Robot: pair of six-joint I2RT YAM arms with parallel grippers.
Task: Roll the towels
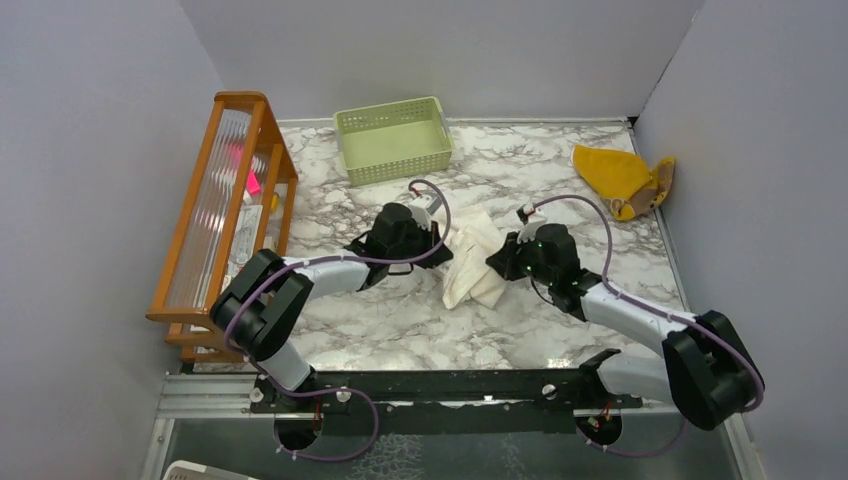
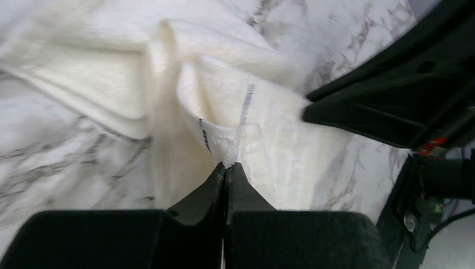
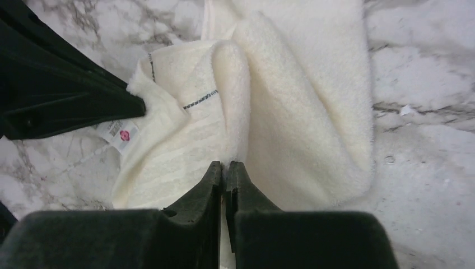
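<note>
A cream towel (image 1: 465, 285) with thin dark stripes lies bunched and partly folded between my two arms in the top view. My left gripper is shut, and a gathered edge of the towel (image 2: 224, 131) runs into its fingertips. On the other side my right gripper is shut on a raised fold of the towel (image 3: 232, 112). Each wrist view also catches the opposite black gripper close to the cloth. A white tag with a red mark (image 3: 122, 134) shows on the towel. The towel's underside is hidden.
An empty green basket (image 1: 395, 165) stands at the back. At the back right lies a yellow cloth (image 1: 615, 178). A wooden rack (image 1: 195, 230) takes up the left side. Bare marble tabletop (image 1: 520, 170) shows behind the towel and in front of it.
</note>
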